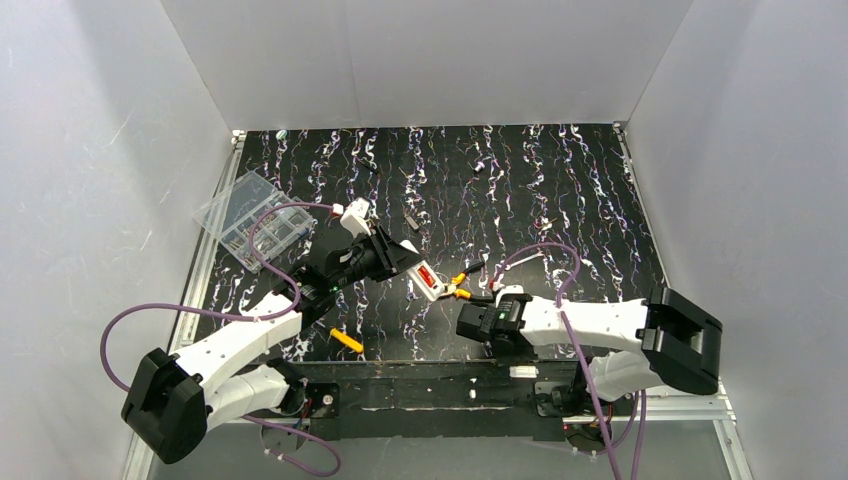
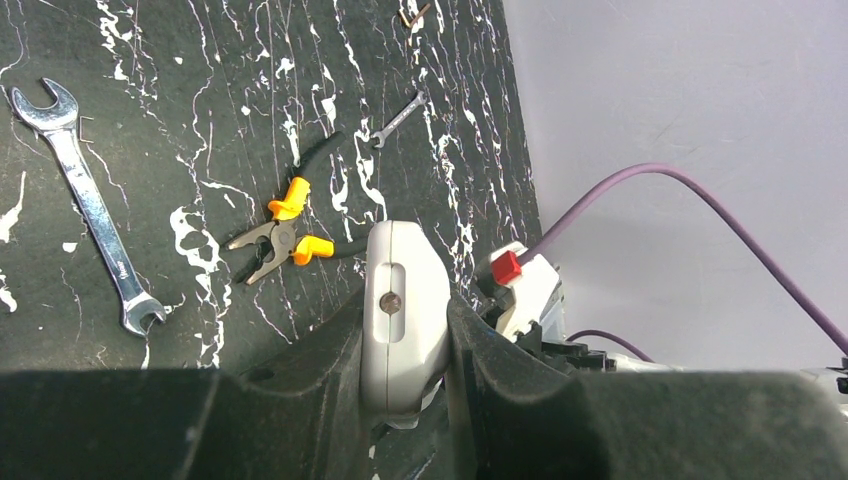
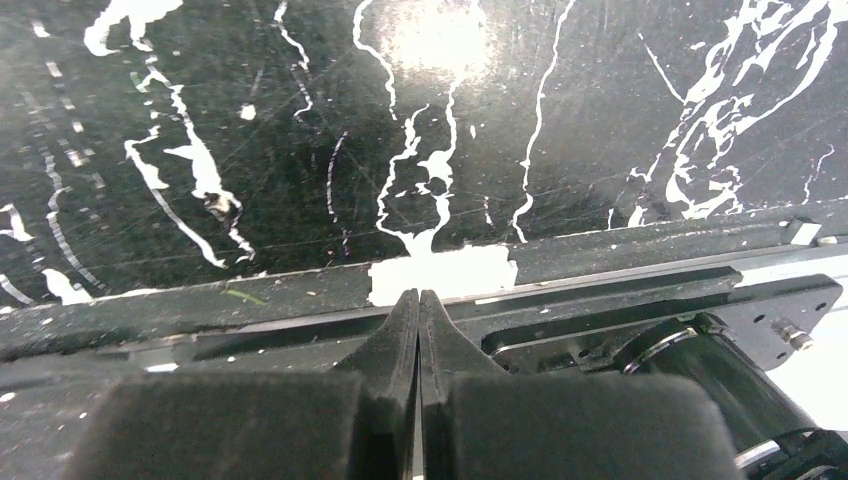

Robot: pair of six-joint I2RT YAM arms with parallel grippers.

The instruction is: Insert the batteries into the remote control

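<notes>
My left gripper (image 1: 402,258) is shut on the white remote control (image 1: 437,290), held above the table with its battery bay up. Something red, looking like a battery (image 1: 427,275), lies in the bay. In the left wrist view the remote's pale end (image 2: 405,320) stands between the fingers. The white battery cover piece (image 1: 522,371) rests on the table's front edge. My right gripper is shut with nothing between its fingers. Its tips overlap the near side of the cover piece (image 3: 442,273) in the right wrist view; whether they touch cannot be told.
Yellow-handled pliers (image 2: 285,237), a large wrench (image 2: 85,205) and a small wrench (image 2: 398,120) lie on the dark marbled table. A clear compartment box (image 1: 262,225) sits at the left, and a yellow stick (image 1: 346,340) near the front. The back right is mostly clear.
</notes>
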